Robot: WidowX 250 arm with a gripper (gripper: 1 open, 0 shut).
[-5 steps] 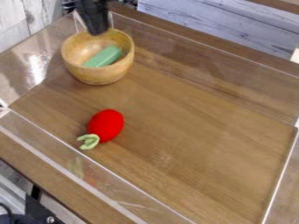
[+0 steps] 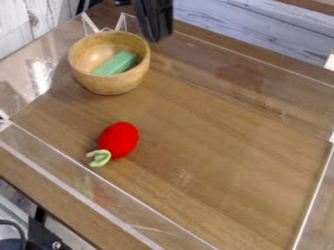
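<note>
A wooden bowl [image 2: 109, 81] at the upper left holds a green oblong object [image 2: 119, 62]. Lower down, a red vegetable with a pale green stem [image 2: 116, 141] lies on the wooden table [image 2: 229, 137]. My gripper [image 2: 154, 29] is at the top edge, above and behind the bowl, dark and partly out of frame; nothing shows in it, and it looks shut.
The middle and right of the table are clear. Clear raised edging runs along the table's sides, and a white slatted wall stands behind.
Over the last second the gripper has moved up and to the right, away from over the bowl. The bowl and red vegetable look unchanged.
</note>
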